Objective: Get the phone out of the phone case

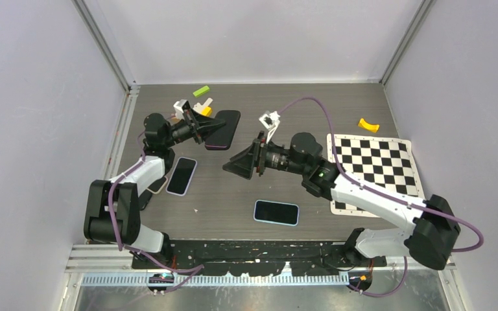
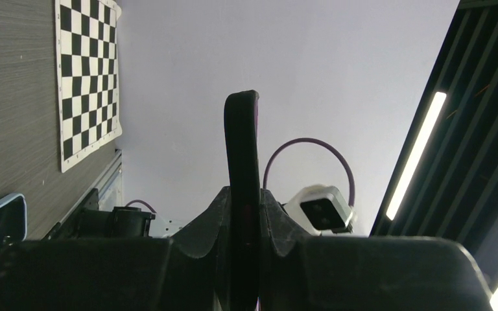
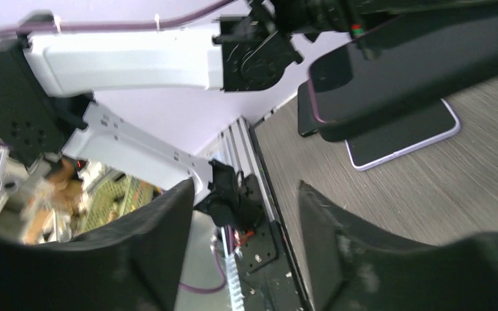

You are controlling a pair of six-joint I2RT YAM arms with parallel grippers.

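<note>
A black phone case (image 1: pixel 225 131) with a pinkish edge is held in the air at the upper left of the table, with my left gripper (image 1: pixel 218 125) shut on it. In the left wrist view, the case (image 2: pixel 241 146) stands edge-on between the left fingers. Whether a phone is inside it cannot be made out. My right gripper (image 1: pixel 237 165) is lower and to the right, apart from the case. The right wrist view shows its fingers spread, nothing between them, and the case (image 3: pixel 421 55) beyond at the upper right.
A phone with a lilac edge (image 1: pixel 181 176) lies beneath the left arm, other phones beside it. Another phone with a light-blue edge (image 1: pixel 276 212) lies near the front. The checkered board (image 1: pixel 376 165) fills the right side. The table's middle is mostly bare.
</note>
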